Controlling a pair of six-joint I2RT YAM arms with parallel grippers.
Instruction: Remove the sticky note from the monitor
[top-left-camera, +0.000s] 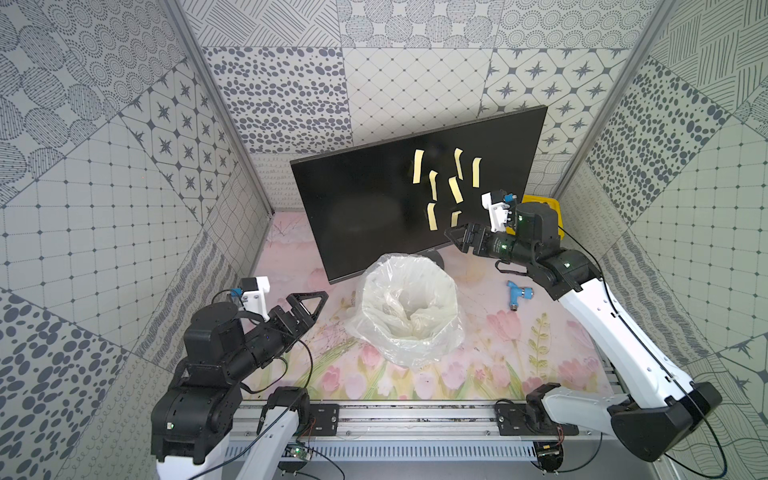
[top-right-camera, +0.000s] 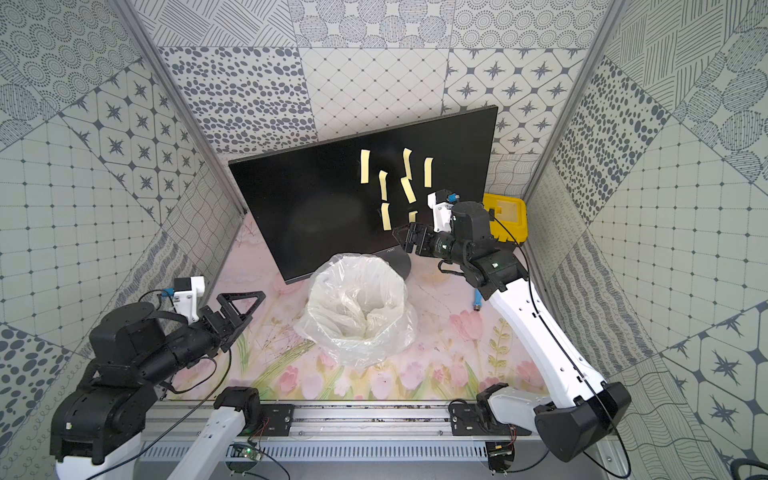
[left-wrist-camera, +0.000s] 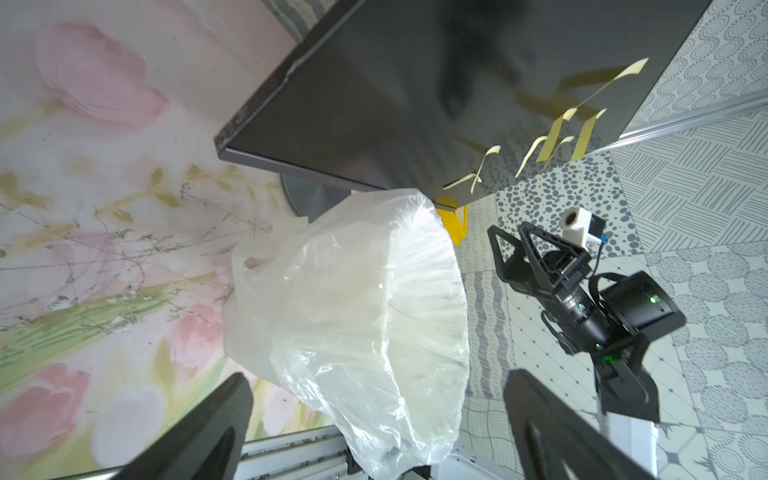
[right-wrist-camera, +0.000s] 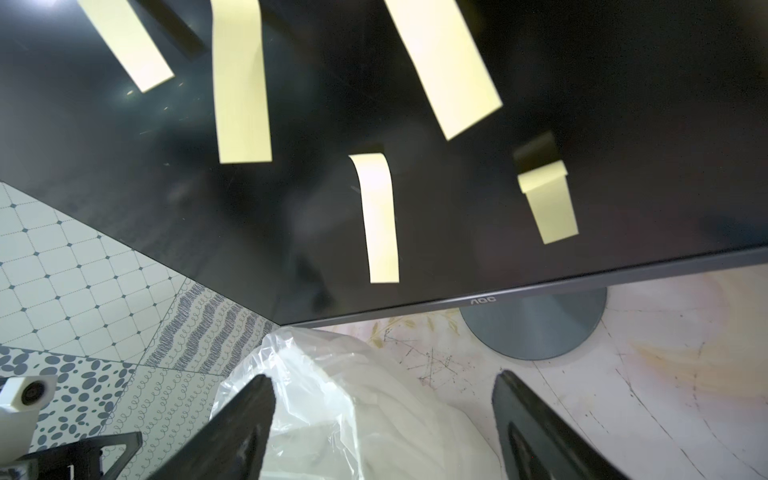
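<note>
Several pale yellow sticky notes hang on the black monitor (top-left-camera: 360, 200), mostly on its right half. Lowest in the top left view are one short sticky note (top-left-camera: 456, 217) and a longer note (top-left-camera: 432, 217) left of it. My right gripper (top-left-camera: 461, 237) is open and empty, just below the short note near the monitor's lower edge. Fingers (right-wrist-camera: 240, 424) stand wide apart in the right wrist view, below a curled note (right-wrist-camera: 378, 220) and a folded note (right-wrist-camera: 552, 204). At the left, my left gripper (top-left-camera: 310, 303) is open with nothing in it, away from the monitor.
A bin lined with clear plastic (top-left-camera: 376, 320) stands in front of the monitor between the arms. The yellow case (top-right-camera: 512, 220) is behind the right arm at the back right. A blue tool (top-left-camera: 516, 294) lies on the flowered table, right of the bin.
</note>
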